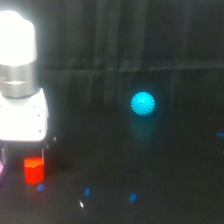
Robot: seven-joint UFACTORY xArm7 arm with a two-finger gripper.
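The white gripper point(22, 150) points down at the left side of the camera view, under a grey-banded white arm. Its dark fingers barely show against the black background, so how its fingers stand is unclear. Just below the white housing is a small red block point(34, 171), close to the fingers. Whether they touch it cannot be told. A spiky light-blue ball point(143, 103) lies well off to the right, apart from the gripper.
A pink object point(2, 165) is cut off by the left edge. Small blue marks point(87, 191) dot the dark surface in front. Between the gripper and the ball the surface looks clear. Dark cloth hangs behind.
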